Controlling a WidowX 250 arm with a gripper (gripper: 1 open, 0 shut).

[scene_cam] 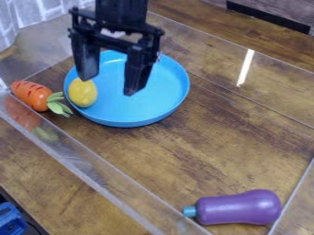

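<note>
The black gripper (113,69) hangs over the blue plate (160,101) in the camera view, its two fingers wide apart with nothing seen between them. A yellow object (83,92) lies on the plate's left side, near the left finger. An orange toy carrot (32,95) with green leaves lies left of the plate. A purple toy eggplant (240,207) lies at the bottom right.
A transparent edge or barrier (86,184) runs diagonally across the lower left, with a blue object (7,220) in the corner. The wooden table is clear to the right of the plate.
</note>
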